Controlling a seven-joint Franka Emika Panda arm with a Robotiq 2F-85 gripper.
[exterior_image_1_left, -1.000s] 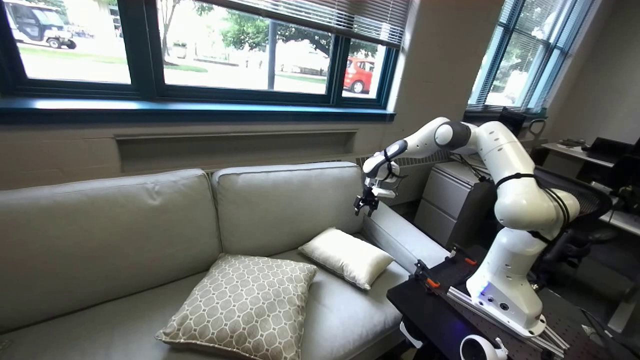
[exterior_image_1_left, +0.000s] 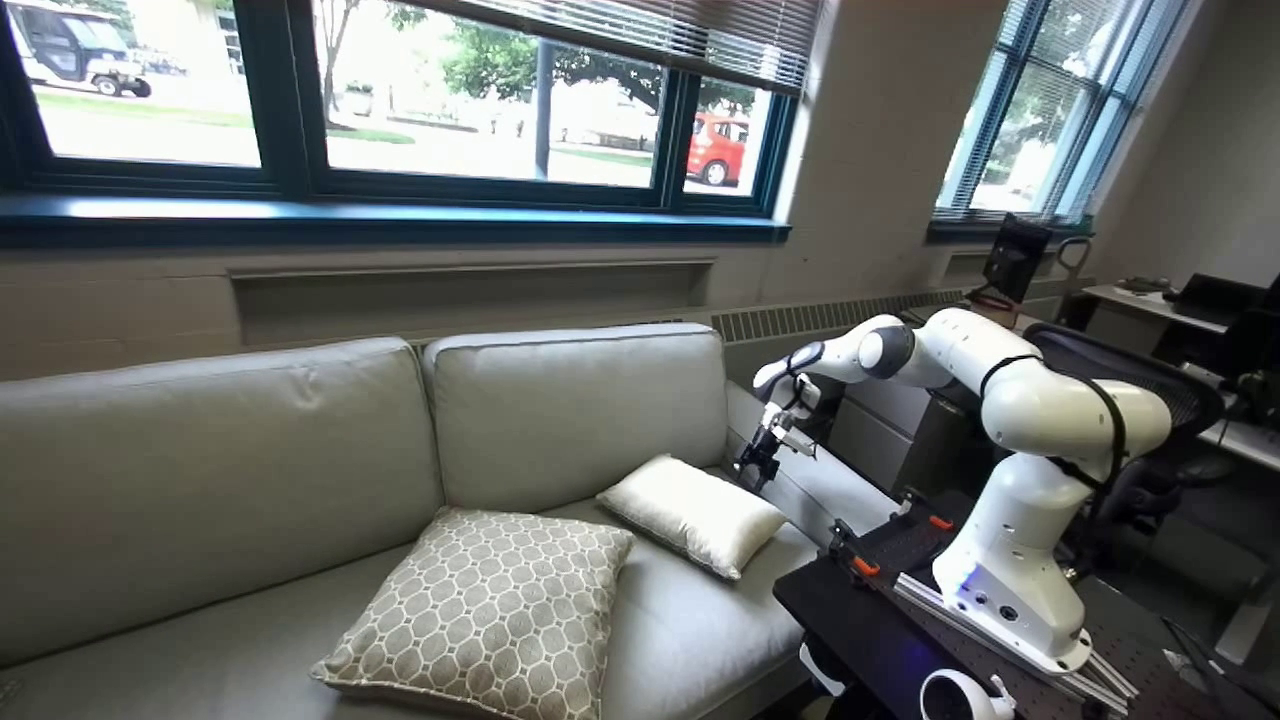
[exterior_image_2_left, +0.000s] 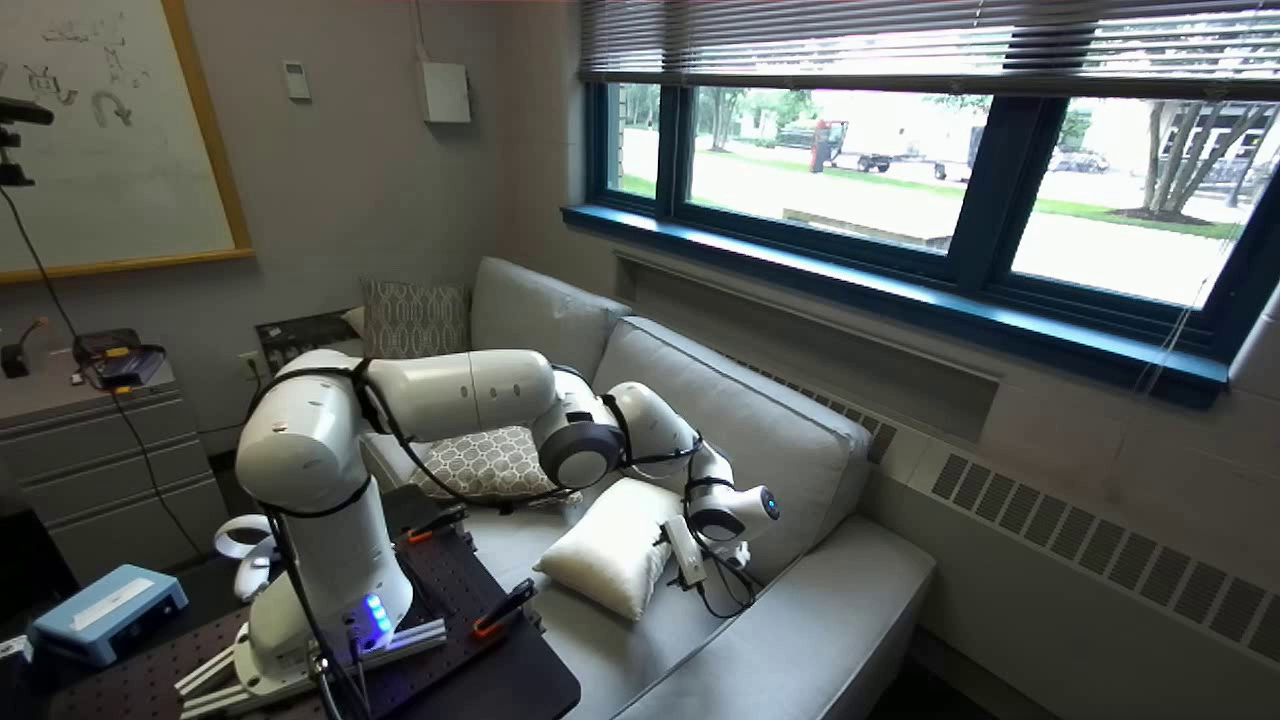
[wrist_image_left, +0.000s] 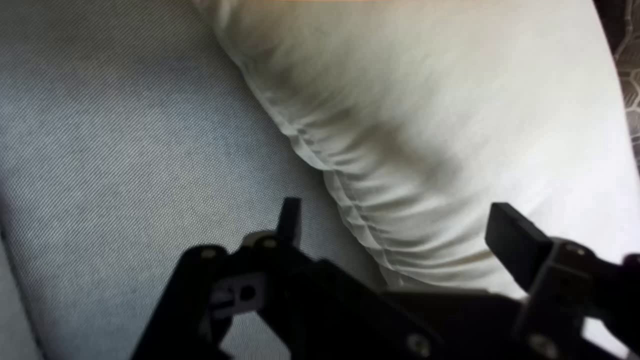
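Note:
A plain cream pillow (exterior_image_1_left: 692, 514) lies on the sofa seat near the armrest. My gripper (exterior_image_1_left: 753, 475) hangs low beside its armrest-side edge. In the wrist view the gripper is open, and the pillow's gathered seam (wrist_image_left: 354, 219) runs between the spread fingers. One finger (wrist_image_left: 289, 219) is over the grey seat fabric, the other (wrist_image_left: 517, 240) over the pillow (wrist_image_left: 468, 108). Whether either fingertip touches the cloth, I cannot tell. From the second exterior side, the pillow (exterior_image_2_left: 614, 546) is visible but the wrist hides the fingertips.
A larger patterned pillow (exterior_image_1_left: 492, 612) rests on the seat to the left. The sofa armrest (exterior_image_1_left: 828, 480) rises close to the gripper on the right, and the backrest cushion (exterior_image_1_left: 582, 414) stands behind. The black robot table (exterior_image_1_left: 828, 600) adjoins the sofa front.
My arm has come down and slightly to the right, from well above the pillow to beside its edge. Both pillows lie where they were.

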